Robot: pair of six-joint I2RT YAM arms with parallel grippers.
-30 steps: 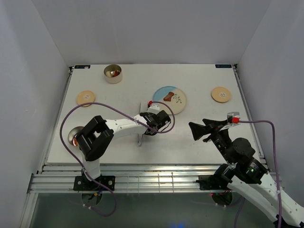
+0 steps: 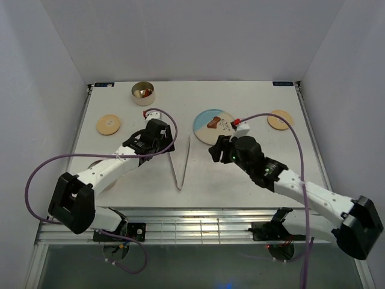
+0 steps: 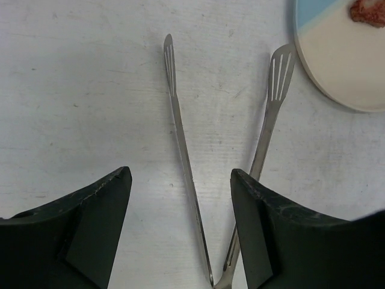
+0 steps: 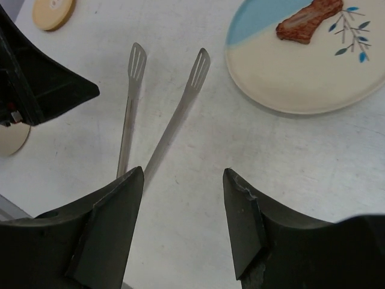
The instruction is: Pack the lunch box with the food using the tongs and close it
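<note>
Silver tongs lie spread in a V on the white table, their joined end toward the front edge. Both slotted tips show in the left wrist view, where one tong arm runs between the fingers. My left gripper is above the tongs, its fingers part open and holding nothing. To the right of the tongs hovers my right gripper, also part open and empty. Behind it, a blue-and-cream plate carries a piece of brown meat.
A tan pot with food inside stands at the back left. Round wooden lids lie at left and right. My left arm mostly covers a metal bowl. Table space right of the plate holds a round wooden lid.
The tongs have gone from nearly closed to spread wide. My left gripper has moved back and left off them. My right arm has swung left, close to the plate.
</note>
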